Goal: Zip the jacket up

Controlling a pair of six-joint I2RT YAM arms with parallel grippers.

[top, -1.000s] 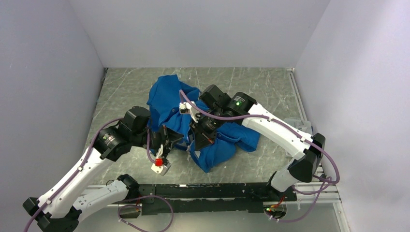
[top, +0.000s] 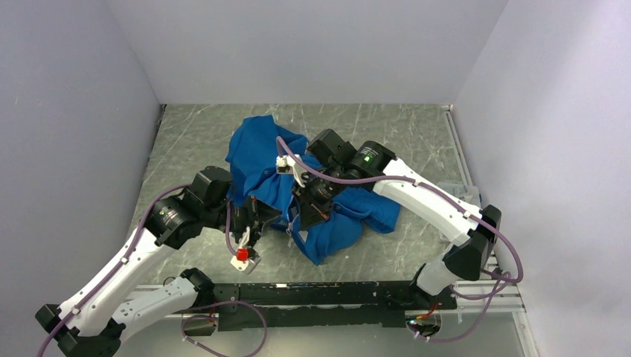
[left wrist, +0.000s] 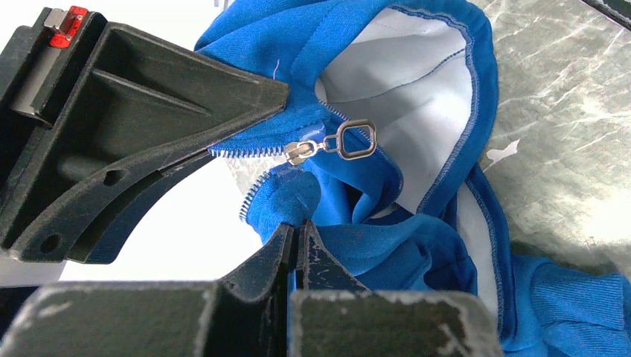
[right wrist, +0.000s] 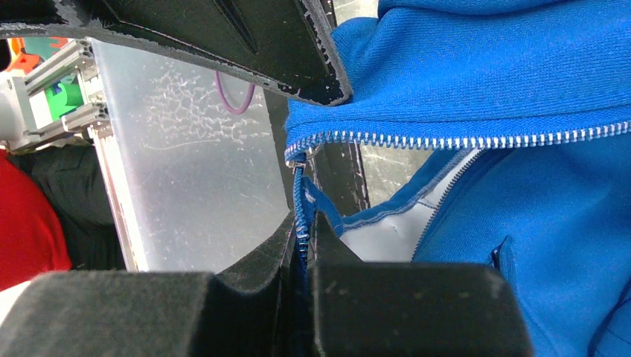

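Observation:
The blue jacket [top: 260, 149] lies bunched on the marble table. In the left wrist view, the metal zipper slider [left wrist: 301, 151] with its square pull hangs on the upper zipper tape, beside the other gripper's black body. My left gripper is shut on blue jacket fabric just below the slider. In the right wrist view, my right gripper is shut on a vertical strip of zipper tape [right wrist: 300, 201], beneath a horizontal row of zipper teeth [right wrist: 461, 141]. The two grippers are close together over the front middle of the jacket.
The table [top: 402, 126] is mostly bare around the jacket, at the back and sides. Grey walls [top: 312, 52] enclose it at back, left and right. A clear plastic item [top: 454, 192] lies at the right edge. Both arms crowd the front middle.
My left gripper and its wrist have shifted very slightly toward the left and front. The right arm and the jacket look unchanged.

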